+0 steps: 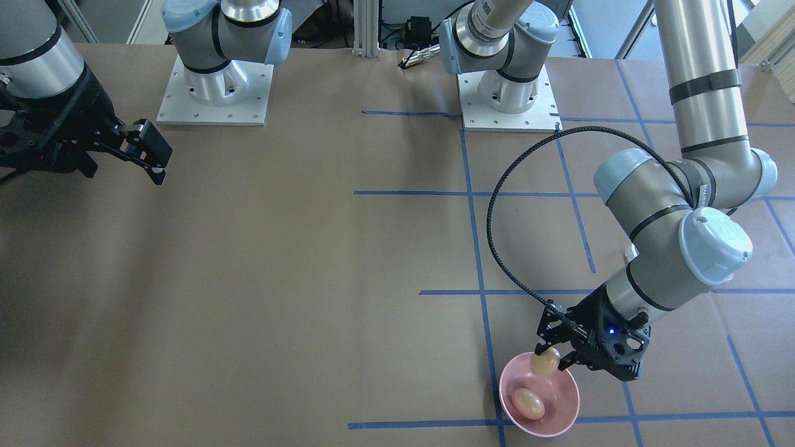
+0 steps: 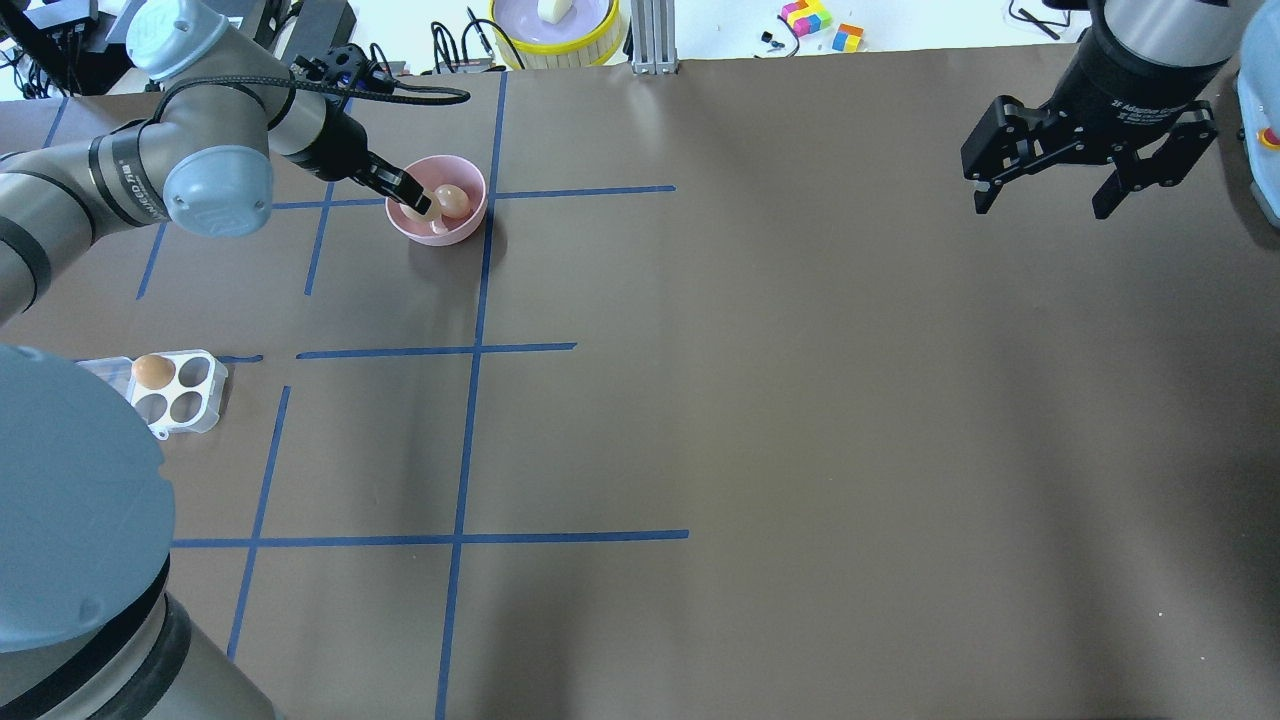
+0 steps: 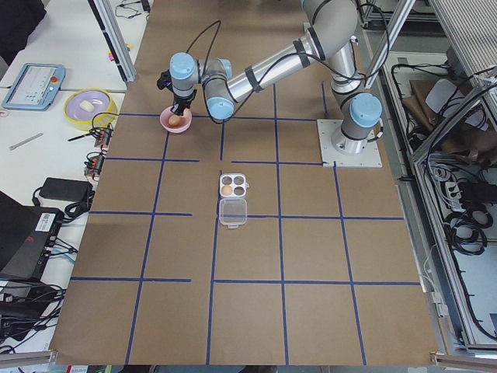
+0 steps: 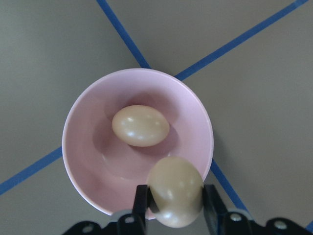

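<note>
My gripper [image 1: 548, 356] is shut on an egg [image 4: 175, 191], which it holds over the rim of a pink bowl [image 4: 87, 147]. A second egg [image 4: 140, 126] lies inside the bowl, toward its far side in the left wrist view. A white egg carton [image 3: 233, 190] with a clear lid rests on the work surface; one egg [image 2: 152, 372] sits in one of its cups.
Another arm with a black gripper [image 2: 1086, 150] stands apart from the bowl, seen at the top right in the top view. A yellow tub [image 3: 91, 109] is off the work surface's edge. The middle of the surface is clear.
</note>
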